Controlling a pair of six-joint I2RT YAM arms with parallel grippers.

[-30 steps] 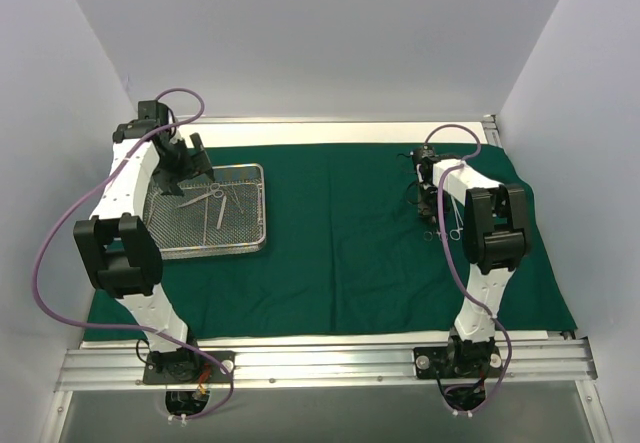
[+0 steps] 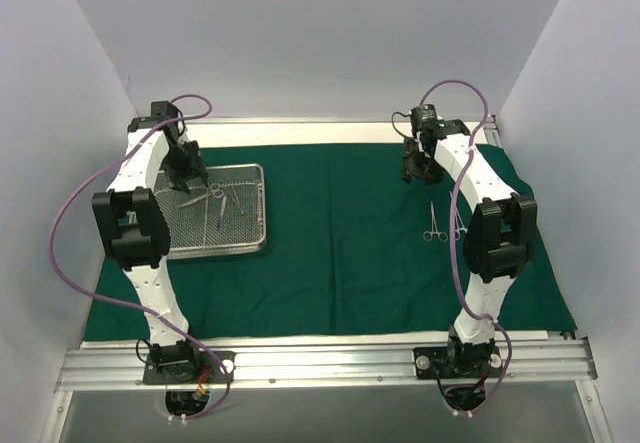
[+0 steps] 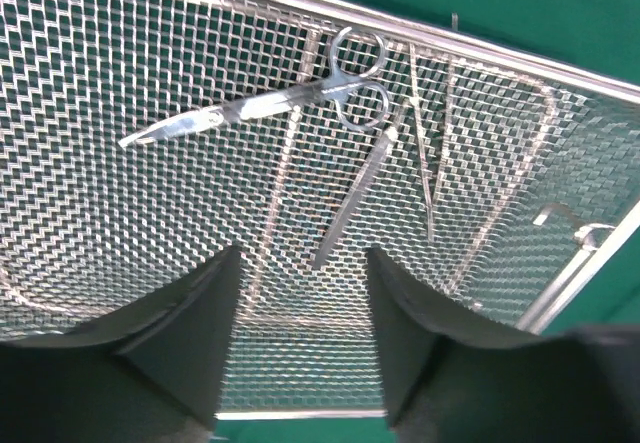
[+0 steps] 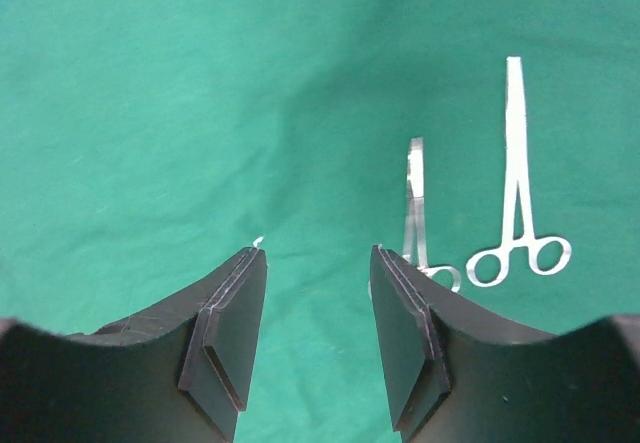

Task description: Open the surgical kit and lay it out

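Note:
A wire-mesh tray point(image 2: 263, 203) lies on the left of the green cloth. In the left wrist view it holds scissors point(image 3: 270, 104), a slim scalpel-like handle point(image 3: 350, 203) and two thin rod-like tools, one of them point(image 3: 421, 153) close to the handle. My left gripper hovers over the tray, open and empty. On the cloth at the right lie two ring-handled clamps, a longer one point(image 4: 515, 163) and a shorter one point(image 4: 416, 203) whose rings are partly hidden by a finger. Above the cloth, left of them, my right gripper is open, nothing between its fingers.
The green cloth point(image 2: 300, 283) is bare across its middle and front. Walls close in on both sides and at the back. A purple cable point(image 2: 80, 281) loops along each arm.
My right gripper has lifted back and left, away from the clamps, leaving the shorter one on the cloth. The left arm has shifted slightly right; the tray's tools look unmoved.

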